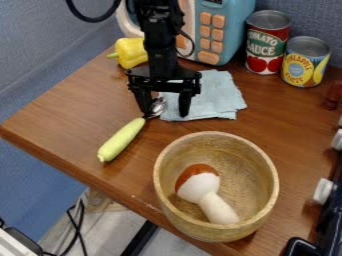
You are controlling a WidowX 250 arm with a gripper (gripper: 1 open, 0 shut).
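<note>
The black gripper hangs over the upper middle of the table, its two fingers spread apart near the metal head of a spoon with a pale yellow-green handle. The spoon lies on the wood, handle toward the front left. A light blue cloth lies under and right of the gripper. A wooden bowl at front right holds a white object with a brown-red top.
Behind stand a toy microwave, a tomato sauce can, a yellow-labelled can and a yellow object. A black appliance lines the right edge. The table's left part is clear.
</note>
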